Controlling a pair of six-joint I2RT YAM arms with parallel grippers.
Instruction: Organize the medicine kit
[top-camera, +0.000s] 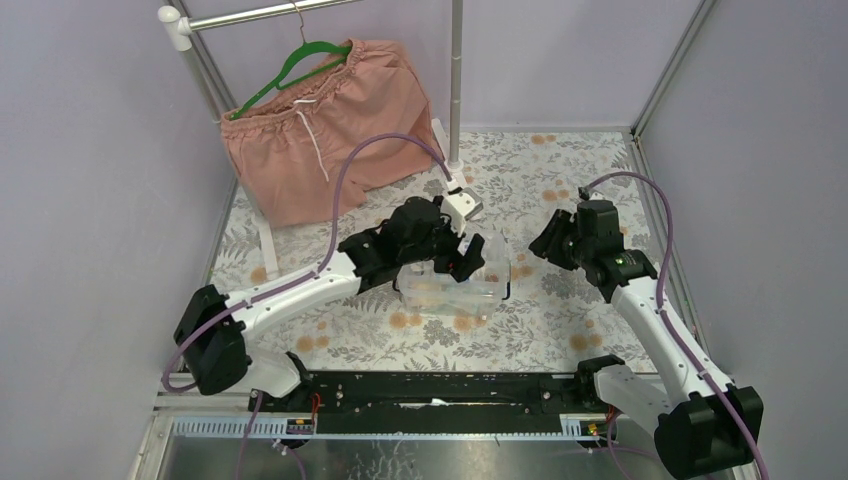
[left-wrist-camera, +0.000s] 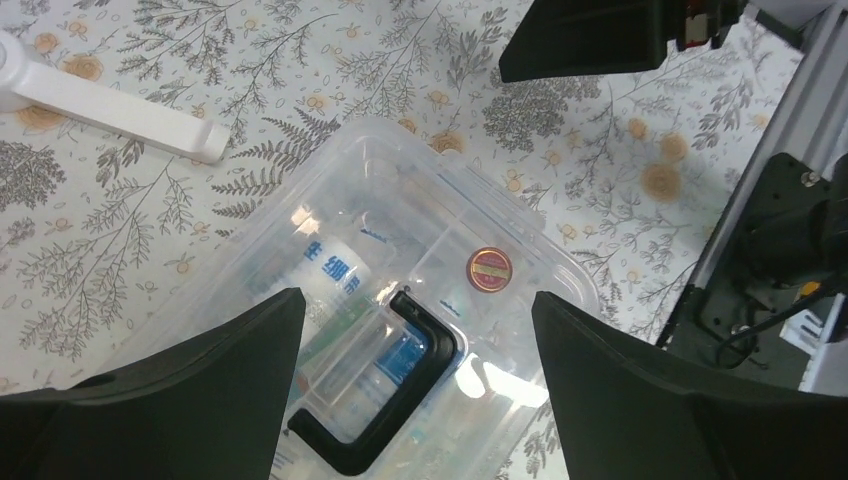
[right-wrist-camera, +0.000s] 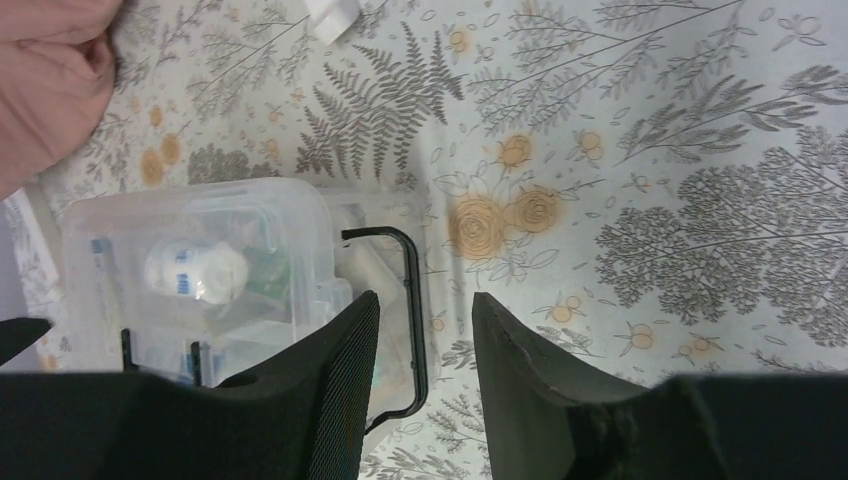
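Note:
A clear plastic medicine kit (top-camera: 440, 292) stands mid-table with its lid on. Through the plastic in the left wrist view show a white bottle (left-wrist-camera: 335, 272), a round red-and-gold item (left-wrist-camera: 489, 269) and blue-marked packs. A black handle (left-wrist-camera: 398, 395) lies on the lid, and a black side latch (right-wrist-camera: 415, 310) shows on the kit's right end. My left gripper (top-camera: 468, 258) hangs over the kit, open, its fingers apart above the handle with nothing between them. My right gripper (top-camera: 553, 243) is open and empty, to the right of the kit.
Pink shorts (top-camera: 330, 130) hang from a green hanger (top-camera: 300, 62) on a white rack at the back left. The rack's white foot (left-wrist-camera: 120, 112) reaches toward the kit. The patterned table is clear on the right.

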